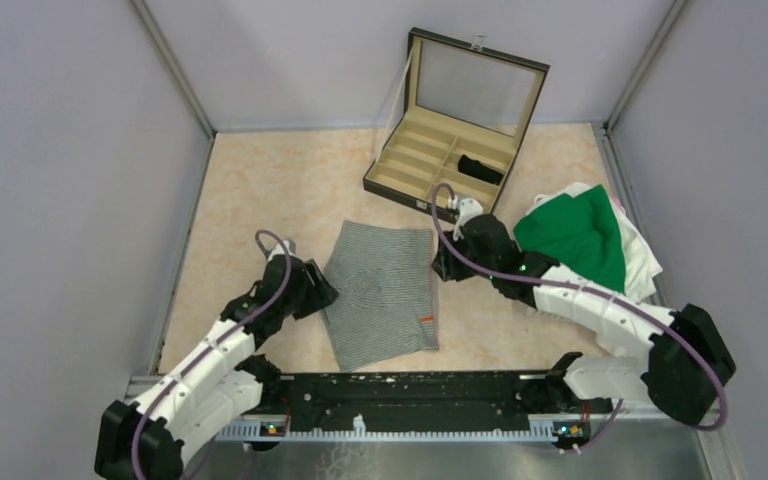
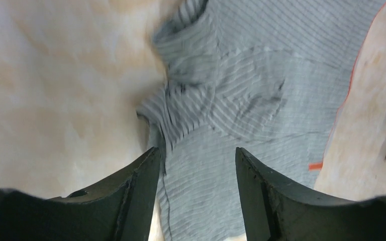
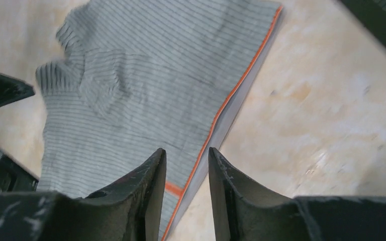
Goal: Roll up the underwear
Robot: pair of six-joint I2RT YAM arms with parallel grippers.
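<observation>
A grey striped underwear lies spread on the table, with a red-edged side and wrinkled folds along its left part, clearer in both wrist views. My left gripper is over its left edge, open, the fingers apart above the cloth. My right gripper hangs by its right edge; in the right wrist view its fingers are partly apart over the red edge, with nothing seen held.
An open compartment box with a dark rolled item stands at the back. A pile of green and white cloths lies at the right. Bare table is at the back left.
</observation>
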